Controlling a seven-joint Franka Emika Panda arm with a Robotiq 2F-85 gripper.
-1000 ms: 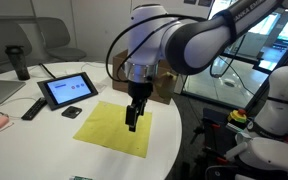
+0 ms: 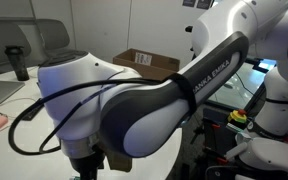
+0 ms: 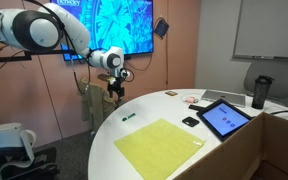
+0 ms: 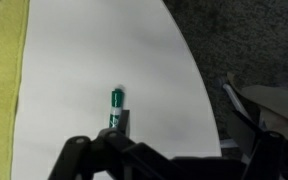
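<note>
A green and white marker [image 4: 117, 102] lies on the white table [image 4: 174, 85], its lower part hidden by a gripper finger in the wrist view. Exterior view 2 shows the same marker [image 3: 130, 117] near the table's left edge, apart from the yellow cloth. My gripper [image 3: 115, 97] hangs above the table edge close to the marker and points down. In the wrist view the gripper is open, its fingers wide apart, with nothing held. Exterior view 1 has the gripper [image 2: 89, 166] low in the frame, the arm covering much of the table.
A yellow cloth [image 3: 160, 147] lies flat on the table. A tablet [image 3: 224, 117], a black phone [image 3: 190, 122] and a laptop [image 3: 222, 101] are farther back. An open cardboard box [image 3: 246, 150] stands at the table's right side. White table surrounds the marker.
Over the last second the arm has come down and toward exterior camera 1, from over the yellow cloth to near the marker. It now hides the cloth and tablet there.
</note>
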